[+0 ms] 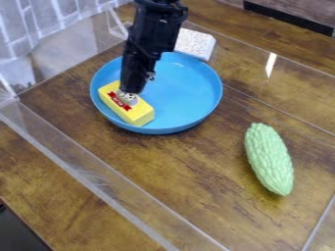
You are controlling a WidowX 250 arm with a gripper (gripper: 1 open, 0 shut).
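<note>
A yellow block [131, 111] with a red and white label lies in the left part of a round blue plate [183, 98]. My black gripper [128, 82] hangs from the top of the view over the left back of the plate, just above the block. How far its fingers are apart is hard to make out, as is whether they touch the block.
A green bitter-melon-like vegetable [268, 157] lies on the wooden table [170, 196] at the right. A white textured object [195, 41] lies behind the plate. Clear plastic edging runs along the left. The front middle of the table is bare.
</note>
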